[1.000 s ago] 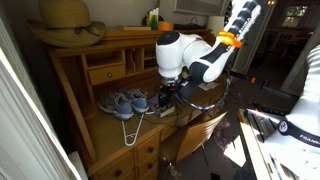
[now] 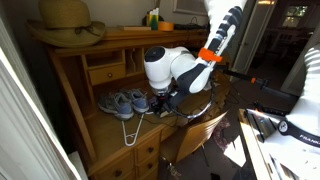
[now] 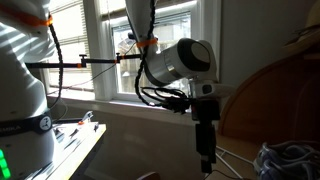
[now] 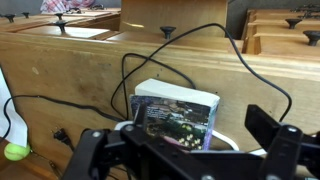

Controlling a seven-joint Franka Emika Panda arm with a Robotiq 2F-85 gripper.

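A white-edged box or book (image 4: 172,115) with a dark, printed picture on its face lies on the wooden desk in the wrist view. My gripper is open, its dark fingers spread to either side of the box's near part, and nothing is clasped between them. In exterior view 1 the gripper (image 2: 162,102) hangs low over the desk surface, right of the shoes. Exterior view 2 shows the gripper (image 3: 205,150) pointing down; the box cannot be made out there.
Grey shoes (image 2: 122,102) and a white hanger (image 2: 130,132) lie on the desk (image 2: 105,140). A black cable (image 4: 165,45) loops behind and beside the box. Small drawers (image 4: 170,16) bound the back. A straw hat (image 2: 68,24) rests on the top shelf.
Over the last second my arm has come down and to the left in exterior view 1, toward the desk. Shoes and hanger have stayed put.
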